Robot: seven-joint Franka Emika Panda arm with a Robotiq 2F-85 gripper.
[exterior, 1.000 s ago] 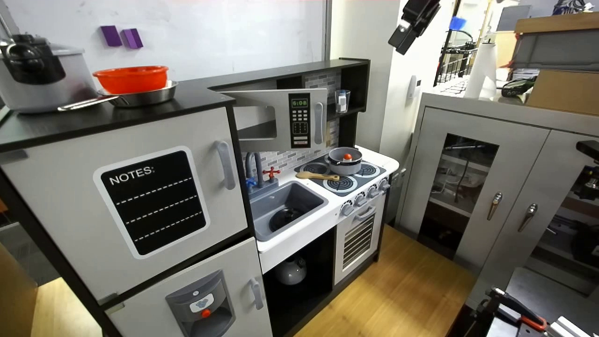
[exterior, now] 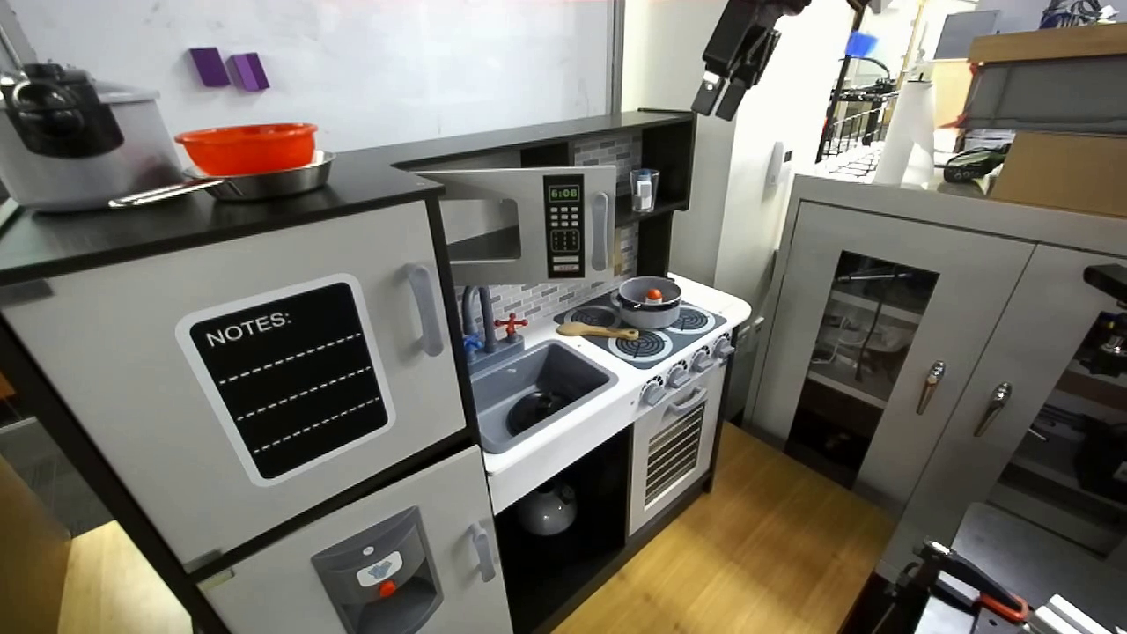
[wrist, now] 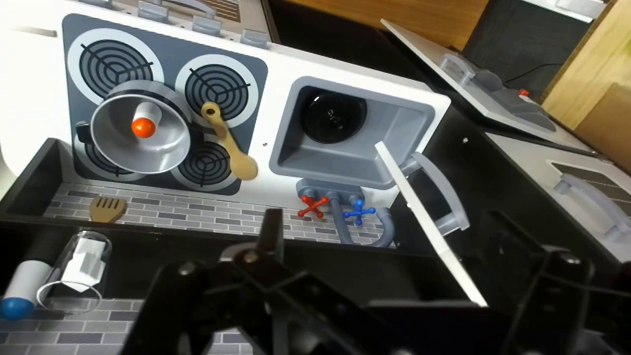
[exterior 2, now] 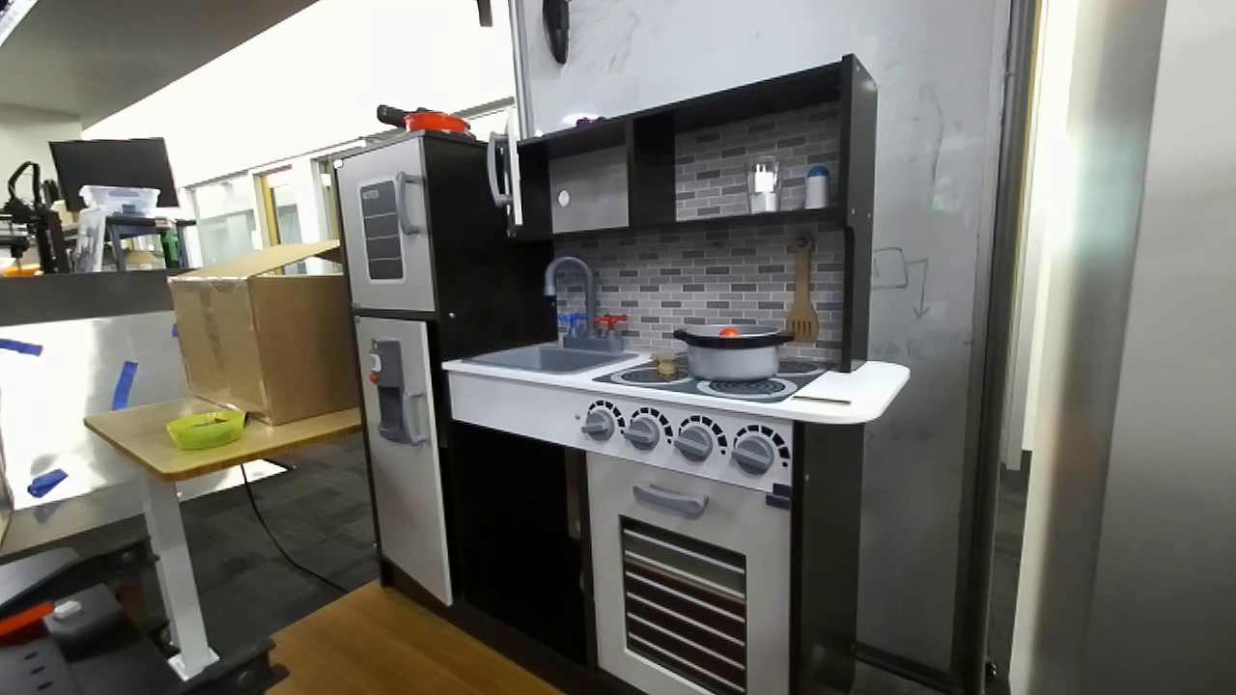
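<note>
High above the play kitchen's right end, my gripper (exterior: 718,99) hangs open and empty, touching nothing. In the wrist view its fingers (wrist: 272,231) stand wide apart and dark. Below, a grey pot (wrist: 112,144) rests on the stove, and an orange-topped white shaker (wrist: 144,121) lies inside it. Beside the pot is a wooden spoon (wrist: 227,141). The microwave door (exterior: 518,211) is swung open. A round black item (wrist: 334,116) sits in the grey sink (wrist: 361,157). On the upper shelf are a glass (wrist: 74,272) with white pieces inside and a blue-topped shaker (wrist: 29,281).
The lower fridge door (exterior 2: 406,463) stands ajar. An orange bowl (exterior: 248,148) in a metal pan (exterior: 280,181) and a large pot (exterior: 137,148) occupy the fridge top. A wooden spatula (exterior 2: 801,290) hangs on the back wall. A grey cabinet (exterior: 972,275) stands to the right.
In exterior view 1 my gripper has shifted left and slightly lower, and its angle has turned so both fingers now show apart. The kitchen items have not moved.
</note>
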